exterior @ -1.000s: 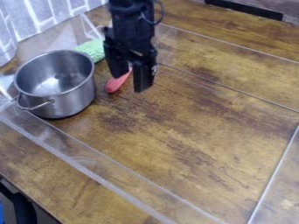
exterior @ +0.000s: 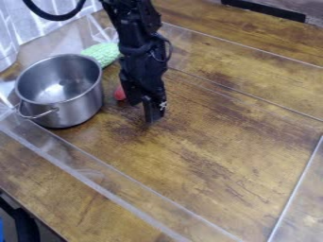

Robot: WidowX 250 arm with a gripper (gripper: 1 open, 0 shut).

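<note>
My black gripper [exterior: 149, 102] is low over the wooden table, just right of a steel pot [exterior: 60, 87]. A small red object [exterior: 120, 95] shows at the gripper's left, mostly hidden behind it. Whether the fingers are open or shut, or hold anything, I cannot tell.
A pale green item [exterior: 98, 53] lies behind the pot, beside a white cloth or rack at the back left. The wooden table [exterior: 228, 142] is clear to the right and front. A dark edge runs along the back right.
The gripper has moved down toward the table, beside the red object, which is now more hidden by it. The pot looks unmoved.
</note>
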